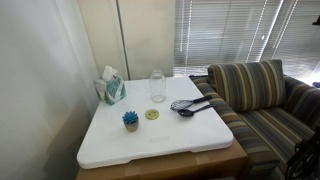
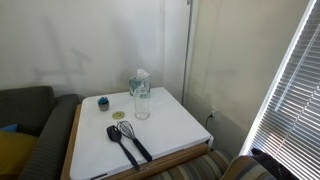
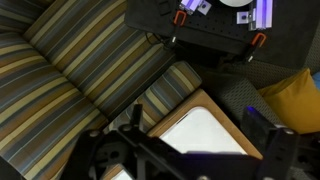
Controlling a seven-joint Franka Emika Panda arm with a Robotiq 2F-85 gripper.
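In the wrist view my gripper is open, its dark fingers wide apart with nothing seen between them, over the corner of the white table [image 3: 195, 138]. On the table stand a blue-topped potted plant [image 1: 130, 121], a clear jar [image 1: 158, 87] and a tissue box [image 1: 111, 90]. A round yellowish disc [image 1: 152, 114] lies near the middle. Toward the sofa side, a whisk [image 1: 182, 104] and a black spoon-like utensil [image 1: 187, 112] lie close together. None of these objects shows in the wrist view.
A striped sofa [image 1: 247, 88] adjoins the table's right side. Walls stand behind and to the left, with window blinds [image 1: 225, 35] at the back. The table's front part [image 1: 165, 145] is bare. A dark shape [image 1: 305, 158] at the right edge is unclear.
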